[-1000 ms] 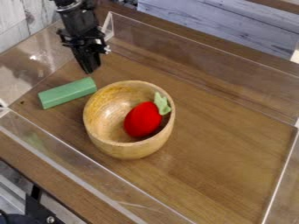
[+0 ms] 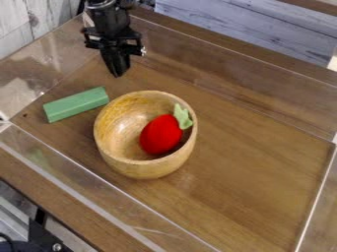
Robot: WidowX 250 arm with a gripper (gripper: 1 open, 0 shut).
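Observation:
My dark gripper (image 2: 116, 61) hangs over the wooden table at the upper left, shut, with nothing seen between its fingers. Below it lies a green rectangular block (image 2: 75, 103). To the block's right stands a round wooden bowl (image 2: 125, 153) holding a red object (image 2: 160, 135) with a pale green leafy top (image 2: 183, 116), like a strawberry. The gripper is above and behind both block and bowl, apart from them.
The bare table (image 2: 250, 167) is clear to the right and at the back. Clear low rims border it along the left, front and right edges.
My gripper has shifted to the right along the back left of the table over the last second. The block and bowl look unmoved.

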